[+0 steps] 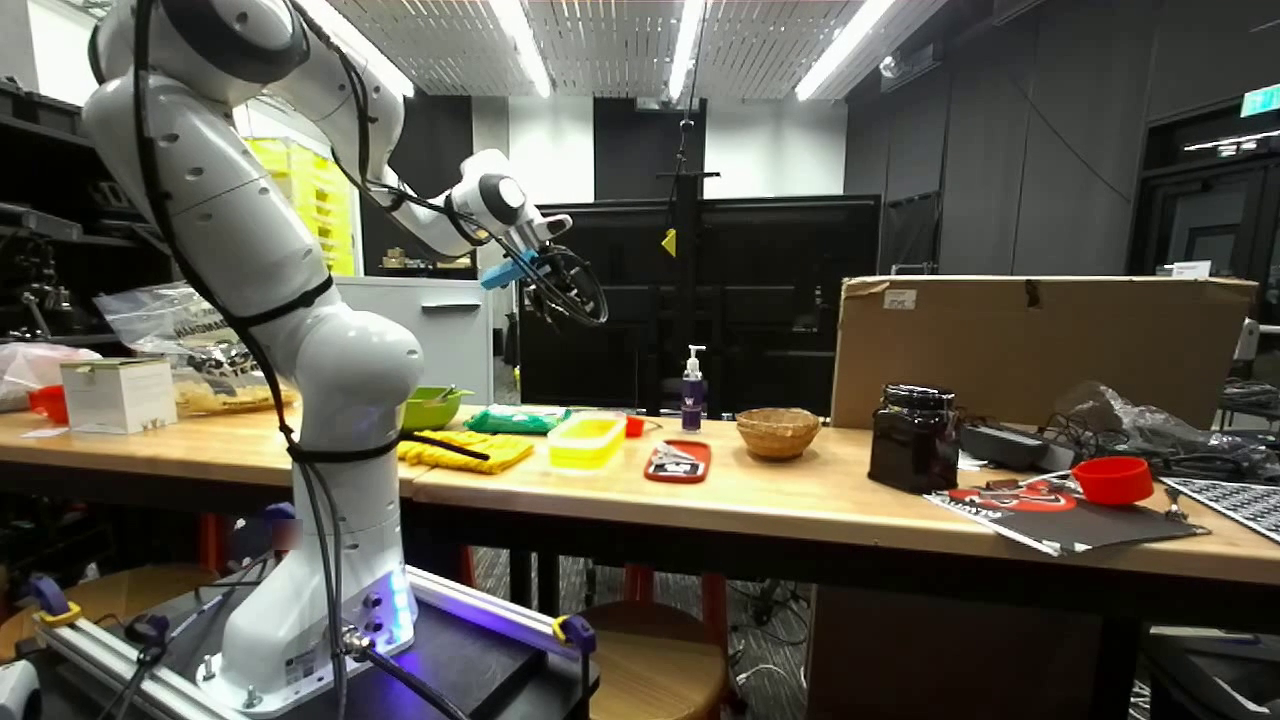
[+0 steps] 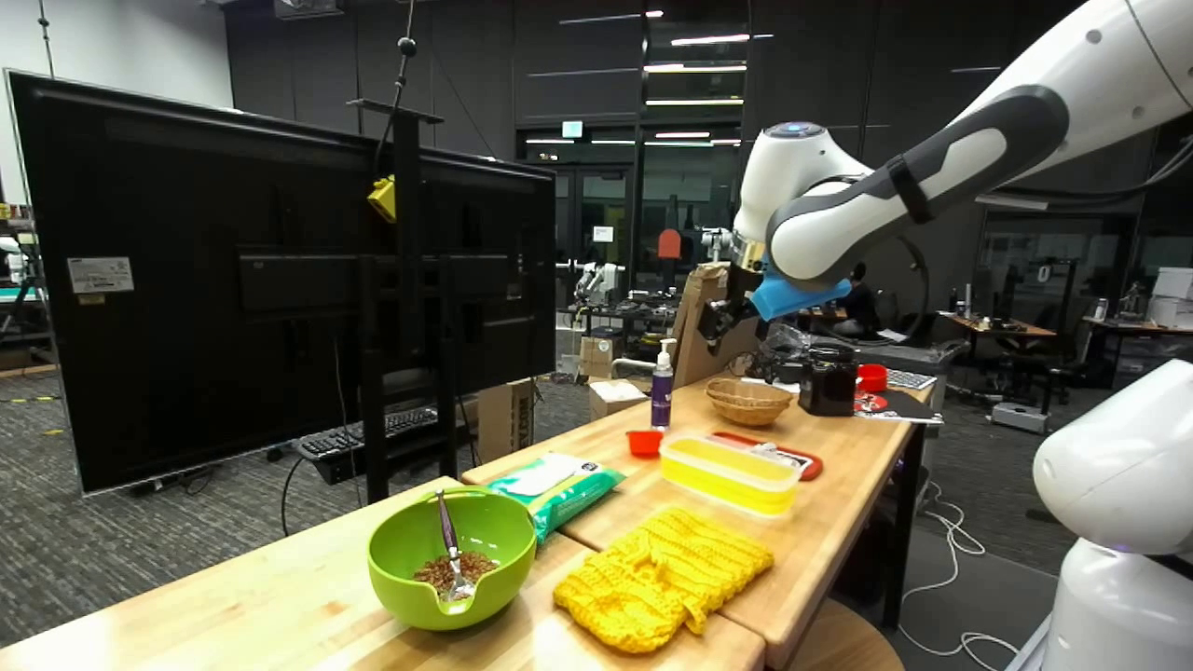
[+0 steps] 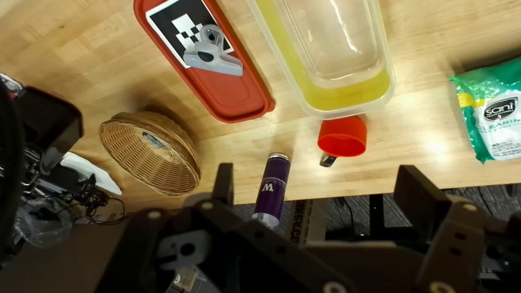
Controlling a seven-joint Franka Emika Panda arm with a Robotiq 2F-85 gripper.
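High above the table, my gripper stands open, its two dark fingers wide apart with nothing held between them. Below it in the wrist view are a purple pump bottle and a red cup. A clear container with a yellow band adjoins the cup. The red lid carries a grey clip and a black-and-white marker card. To the left rests a wicker basket. A green bowl holds brown bits and a spoon, near a folded yellow knitted cloth.
A green wipes pack lies beyond the container. The dark jar, cables and a red measuring cup crowd the table's right part. A large cardboard box stands behind them. Bare wood shows between basket and jar.
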